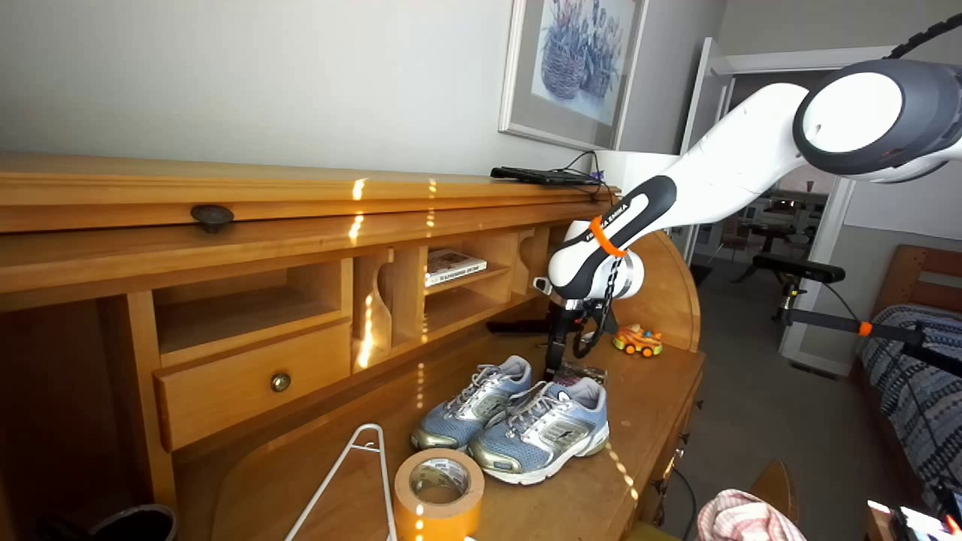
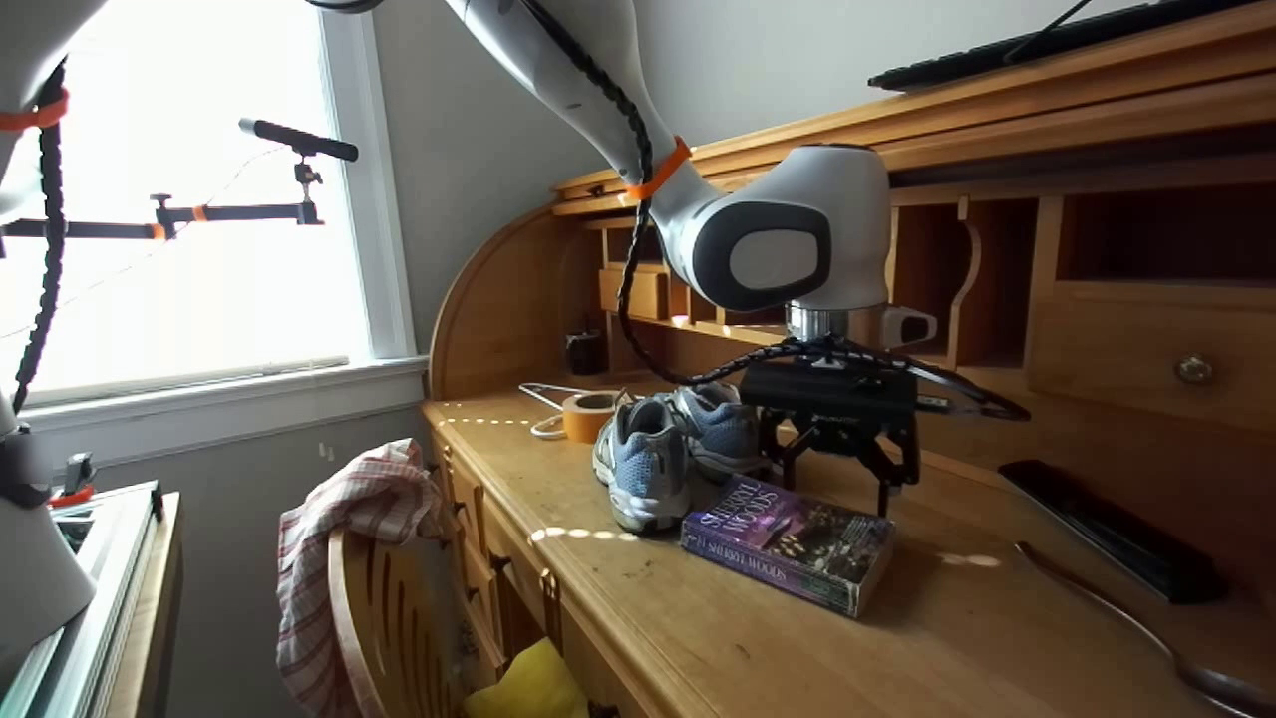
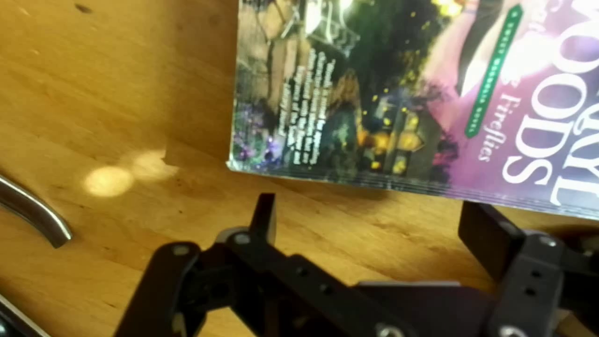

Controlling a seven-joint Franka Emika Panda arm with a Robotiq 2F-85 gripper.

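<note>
A thick purple paperback lies flat on the desk, behind the heels of a pair of blue and grey sneakers. My gripper is low at the book's far long side, pointing down. In the wrist view the open gripper has its fingers wide apart, bare desk between them, and the book's edge runs just beyond the tips. Whether the right finger touches the book I cannot tell. From exterior view 1, the gripper stands behind the sneakers and partly hides the book.
An orange tape roll and a white hanger lie beyond the shoe toes. A spoon and a black case occupy the desk on the book's other side. An orange toy car sits near the desk's end.
</note>
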